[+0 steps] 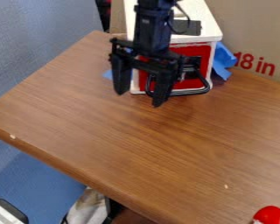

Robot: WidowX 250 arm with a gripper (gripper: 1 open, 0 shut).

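Note:
My black gripper (pixel 140 94) is in the upper middle, in front of a white box (pixel 195 24) with a red front panel (pixel 194 73), which carries a black latch or handle at its right part. The gripper's two fingers point down, spread apart over the front of the panel, and hide part of it. I see nothing clearly held between them.
Blue tape (pixel 220 60) lies by the box. A cardboard sheet (pixel 257 35) stands behind at right. A red object (pixel 269 215) is at the lower right corner. The wooden table (pixel 119 157) is clear in front, with its edge along the left.

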